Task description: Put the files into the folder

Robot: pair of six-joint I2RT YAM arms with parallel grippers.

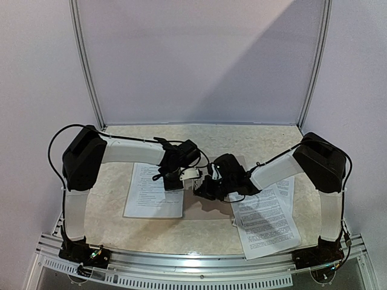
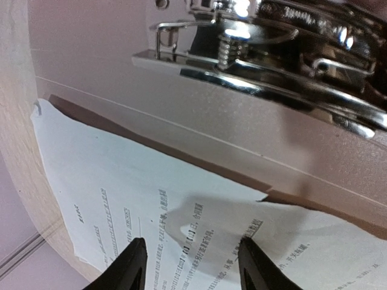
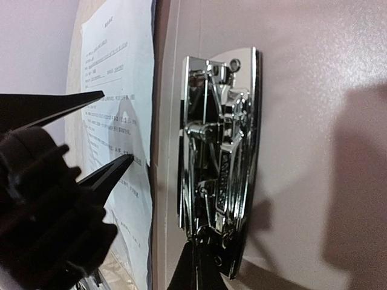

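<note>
The pinkish-brown folder point(image 1: 205, 211) lies mid-table, its metal clip point(image 3: 217, 151) on it. A stack of printed paper point(image 1: 148, 199) lies at the folder's left, its edge beside the clip strip in the left wrist view. My left gripper is part open over that paper point(image 2: 121, 181), fingertips apart, nothing visibly held. My right gripper is shut at the clip's lower end, its tips partly hidden in shadow.
More printed sheets point(image 1: 266, 229) lie at the right, reaching over the table's front edge. Both arms crowd the middle. The back strip of tabletop point(image 1: 248, 136) is clear.
</note>
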